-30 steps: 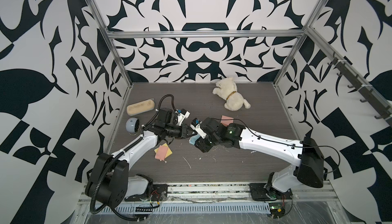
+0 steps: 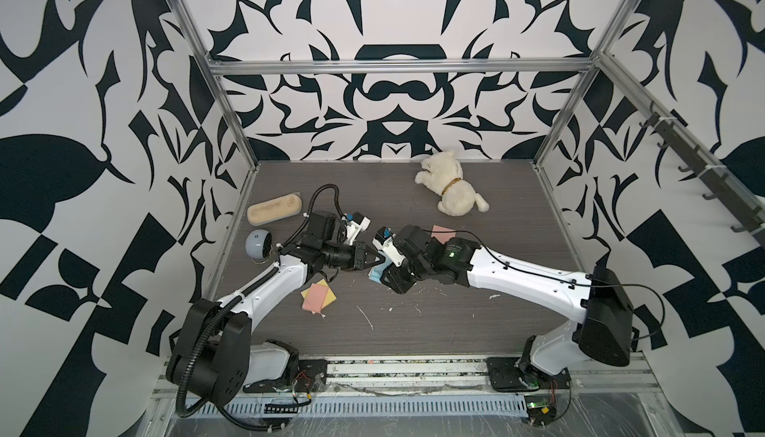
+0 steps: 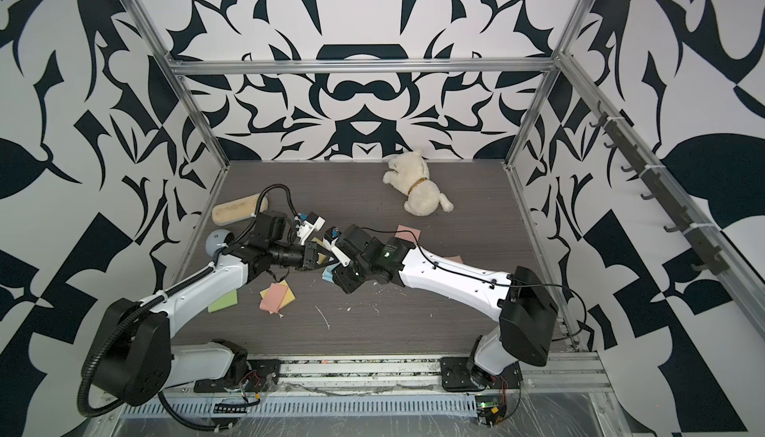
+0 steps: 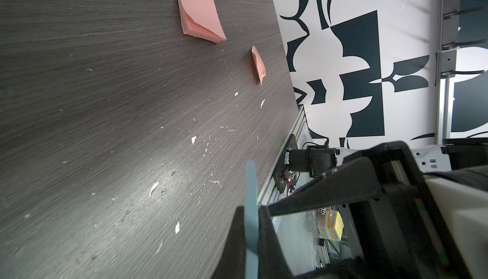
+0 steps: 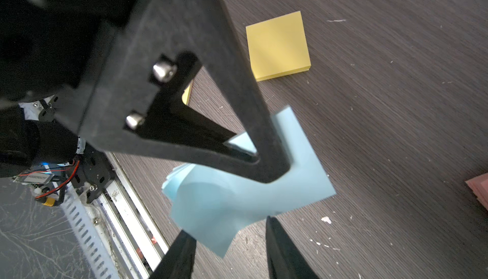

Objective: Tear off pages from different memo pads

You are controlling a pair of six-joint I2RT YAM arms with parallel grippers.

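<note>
A light blue memo pad [image 5: 213, 197] with bent, loose sheets is between my grippers at table centre. My left gripper [image 2: 374, 257] is shut on it; in the left wrist view its blue edge [image 4: 251, 192] rises between the fingers. My right gripper has its fingertips apart below the pad. Yellow pads [image 5: 277, 45] lie on the table, one under a pink sheet [image 2: 314, 297]. A pink pad [image 4: 198, 9] and a loose pink sheet [image 4: 258, 64] lie to the right; a green one [image 3: 223, 299] lies at left.
A white plush dog [image 2: 450, 186] lies at the back right. A wooden block [image 2: 273, 208] and a grey round object [image 2: 258, 244] are at the left. Paper scraps litter the bare front table.
My right gripper has moved very slightly toward the back from where it was a second ago. The left arm looks unchanged.
</note>
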